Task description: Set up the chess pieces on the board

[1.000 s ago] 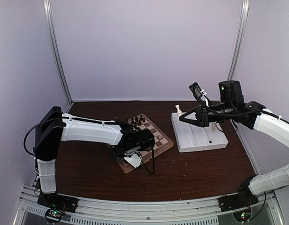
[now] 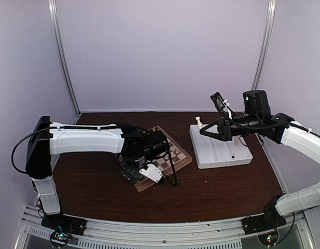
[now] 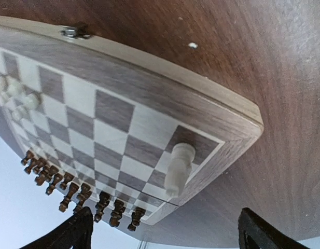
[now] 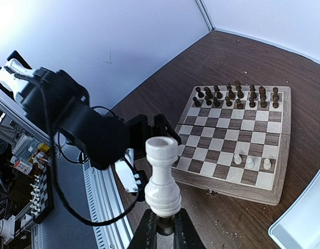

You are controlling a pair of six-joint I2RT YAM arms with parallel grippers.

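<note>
A white chess piece (image 3: 179,168) stands upright on the dark corner square of the chessboard (image 3: 126,78) in the left wrist view. My left gripper is open, its fingers (image 3: 71,231) wide apart and clear of the piece on both sides. In the right wrist view, my right gripper is shut on another white piece (image 4: 163,179), held upright above the table near the tray. Three smaller white pieces, one of them a pawn (image 4: 237,158), stand at the board's near right. Dark pieces (image 4: 239,96) fill the far rows.
The white tray (image 2: 217,153) lies right of the board, below the right arm. The left arm (image 2: 141,148) covers much of the board in the top view. Bare table (image 2: 201,192) lies in front. A metal clasp (image 3: 75,32) sticks out from the board's edge.
The left hand has lifted a little, its fingertips moving rightward and nearer. The right arm stays almost still.
</note>
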